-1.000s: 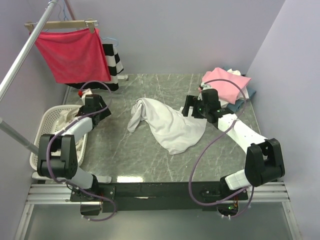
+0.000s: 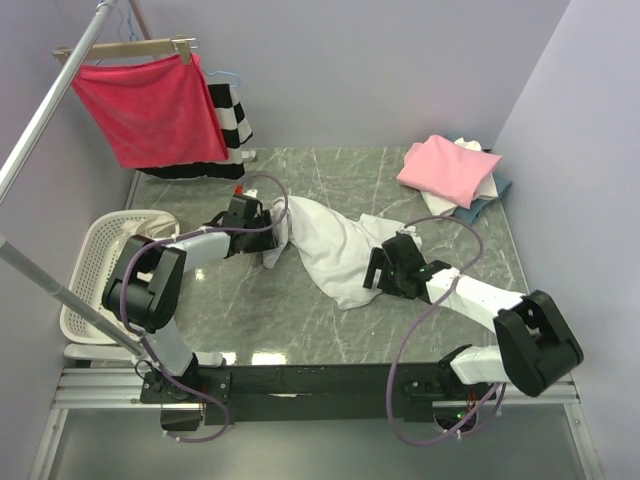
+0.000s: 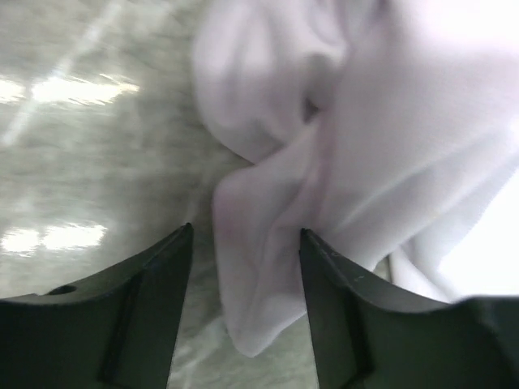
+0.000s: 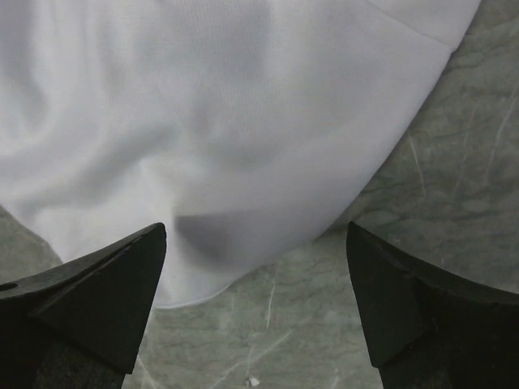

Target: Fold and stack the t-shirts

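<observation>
A crumpled white t-shirt (image 2: 330, 250) lies across the middle of the marble table. My left gripper (image 2: 265, 228) is over its bunched left end; in the left wrist view my open fingers straddle a fold (image 3: 255, 259) of the cloth. My right gripper (image 2: 377, 268) is low over the shirt's lower right part; in the right wrist view its parted fingers are either side of a white corner (image 4: 195, 267) lying on the marble.
A pile of folded pink, white and blue shirts (image 2: 449, 170) sits at the back right. A white basket (image 2: 90, 270) with cloth stands at the left. Red and striped cloths (image 2: 145, 110) hang at the back left.
My left gripper has moved right from near the basket onto the shirt's left end. My right gripper has moved down and toward the front, onto the shirt's lower right part.
</observation>
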